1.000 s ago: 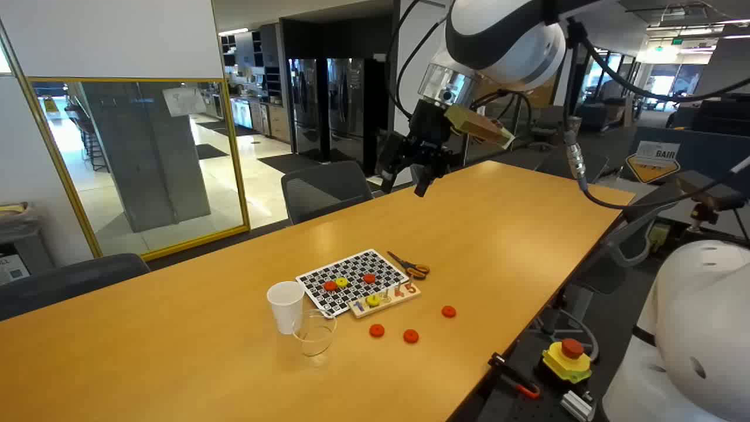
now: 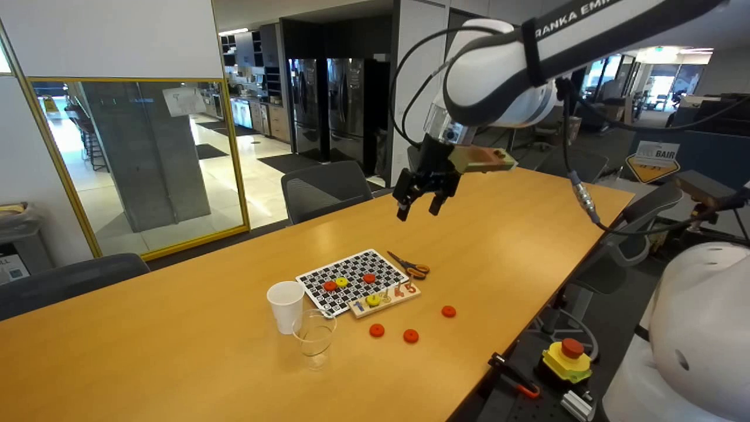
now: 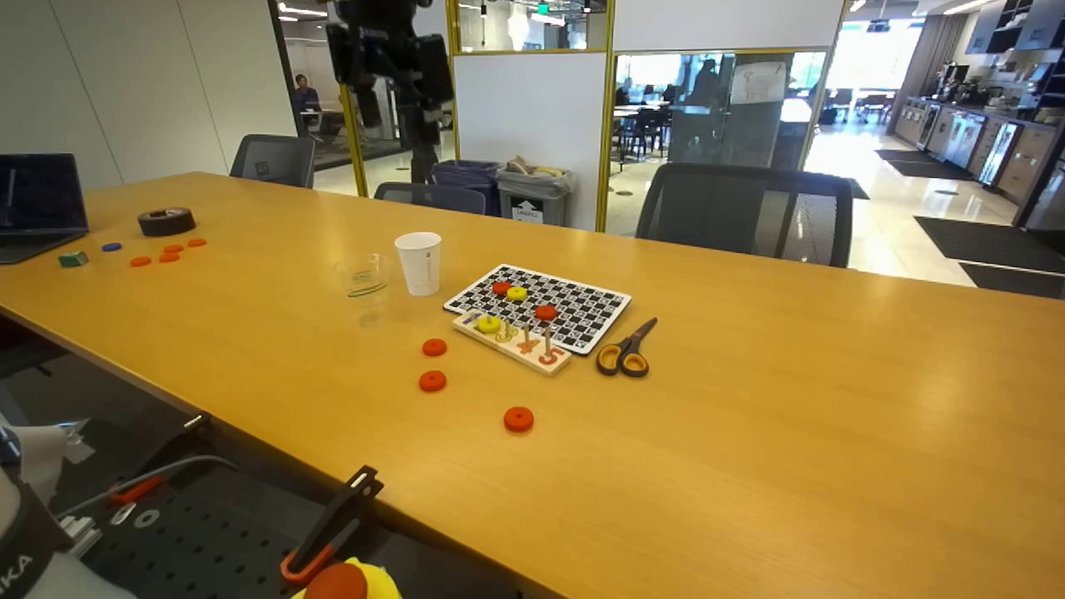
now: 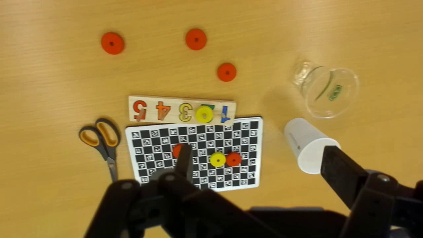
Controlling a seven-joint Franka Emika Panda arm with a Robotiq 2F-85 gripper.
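Observation:
High above the table, my gripper point(image 2: 418, 210) stands open with nothing between its fingers. In the wrist view its two fingers point(image 4: 343, 174) are spread wide over the far side of the checkered board point(image 4: 253, 135). On that board rest a yellow ring point(image 4: 218, 159), a red ring point(image 4: 233, 159) touching it, and another red ring point(image 4: 177, 150) partly hidden by a finger. Along the board's edge lies a wooden number strip point(image 4: 174, 109) with pegs; one yellow ring point(image 4: 204, 114) sits at its 2. Three red rings point(image 4: 196, 39), lie loose on the wood.
A white cup point(image 3: 419, 264) and a clear cup point(image 4: 333, 93) stand beside the board. Scissors point(image 3: 626, 351) lie at its other end. A laptop point(image 3: 40, 205), black tape point(image 3: 166, 221) and small discs occupy the table's far end. Much of the table is bare.
My arm has shifted and the gripper has tilted to point more straight down, dropping slightly in exterior view 1. It stays open. The objects on the table have not moved.

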